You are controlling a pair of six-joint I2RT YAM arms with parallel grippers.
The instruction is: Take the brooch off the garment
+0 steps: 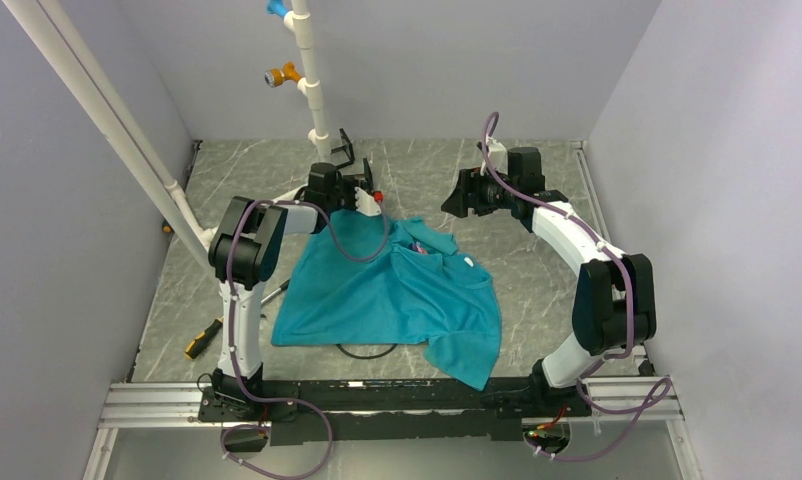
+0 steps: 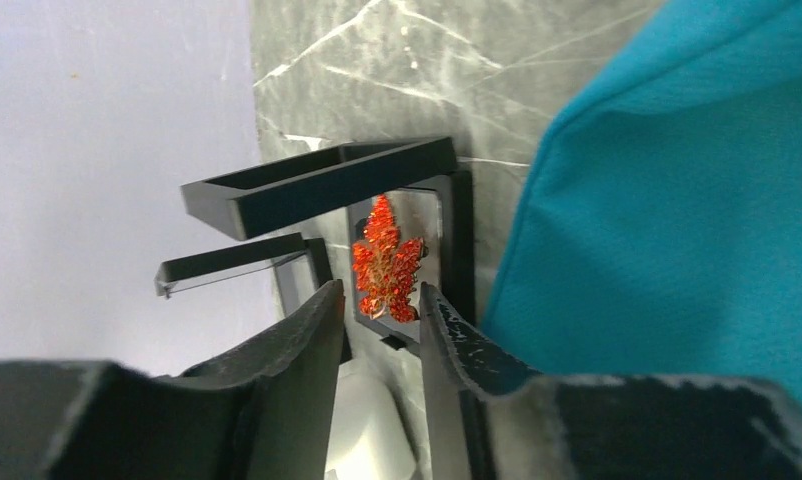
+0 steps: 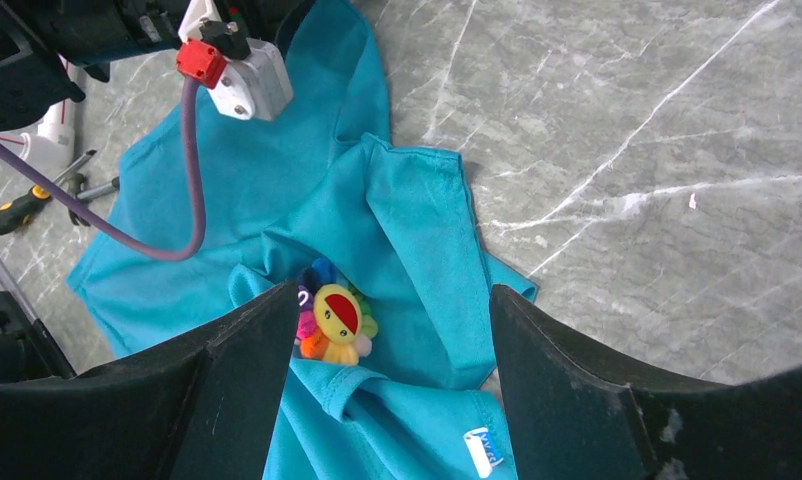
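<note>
The brooch [image 2: 381, 262], red-orange and leaf-shaped, shows its face in the left wrist view, against the clear pane of an open black display case [image 2: 462, 230]. Whether it fully rests on the pane I cannot tell. My left gripper is open, its fingertips parted on either side of the brooch's lower part. The teal garment [image 1: 377, 290] is spread on the table, apart from the brooch. My right gripper stands open above the garment, with nothing held; a colourful plush toy [image 3: 339, 320] lies on the cloth below.
A second black case [image 2: 232, 258] stands further left. A white pipe with an orange tap [image 1: 285, 75] rises at the back. A screwdriver [image 1: 203, 338] lies at the left front. Bare marble table [image 1: 527, 300] is free on the right.
</note>
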